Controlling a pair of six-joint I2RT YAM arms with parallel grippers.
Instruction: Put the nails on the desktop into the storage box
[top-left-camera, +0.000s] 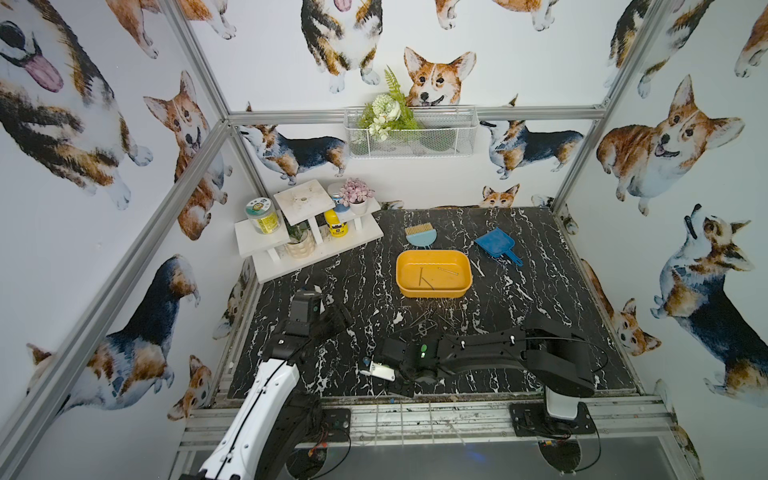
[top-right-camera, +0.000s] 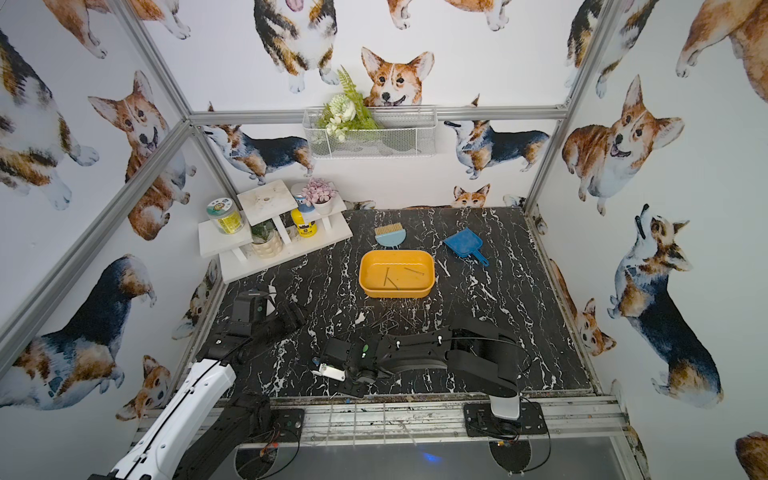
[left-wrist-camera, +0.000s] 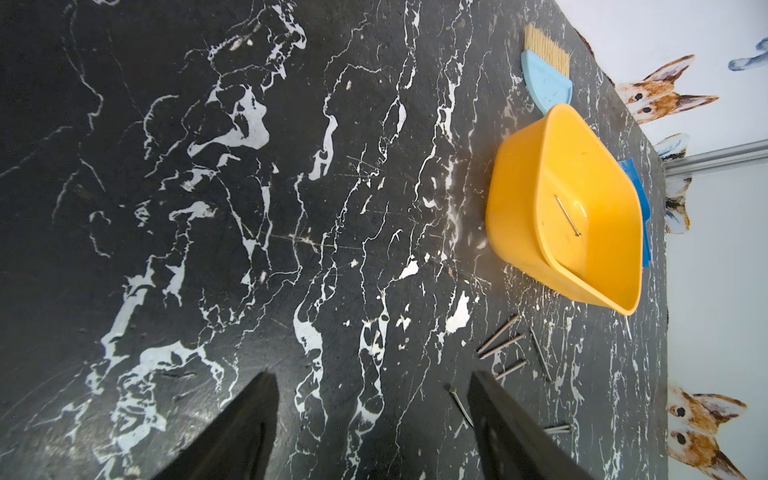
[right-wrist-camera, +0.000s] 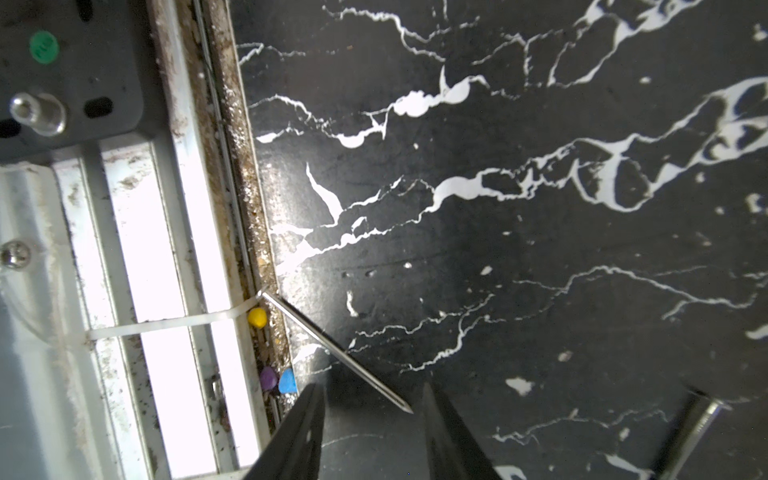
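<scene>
In the right wrist view a single nail (right-wrist-camera: 344, 356) lies slanted on the black desktop, its head at the front edge. My right gripper stands open over it, the nail's point reaching toward the gap between the fingertips. The yellow storage box (top-left-camera: 434, 292) sits mid-desk with a few nails inside; one nail (left-wrist-camera: 568, 216) shows there in the left wrist view. Several loose nails (left-wrist-camera: 502, 345) lie in front of the box. My left gripper is open above bare desktop, left of those nails, with nothing between its fingers.
Behind the box are a blue brush (top-left-camera: 421, 236) and a blue dustpan (top-left-camera: 497, 243). A white shelf (top-left-camera: 320, 254) with jars and plants fills the back left. Along the front runs a metal rail (right-wrist-camera: 216, 240) with small coloured bits in its gap. The left desktop is mostly clear.
</scene>
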